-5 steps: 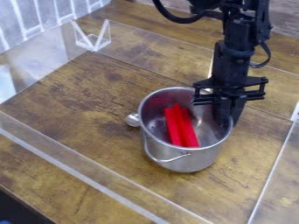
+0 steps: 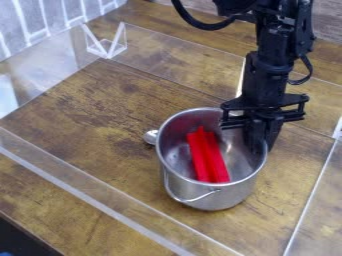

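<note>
A large steel pot [image 2: 189, 189] stands on the wooden table, holding a red elongated object [image 2: 206, 154]. The black arm comes down from the top right, and its gripper [image 2: 262, 128] is at the pot's right rim, low, its tips partly hidden at the rim. Whether anything is between the fingers cannot be made out.
The wooden table [image 2: 80, 130] is clear to the left of the pot. A clear plastic stand [image 2: 107, 45] sits at the upper left beside a clear panel. Pale strips cross the table at right and lower left.
The pot has shifted slightly down in the picture, and the gripper has moved slightly down with it.
</note>
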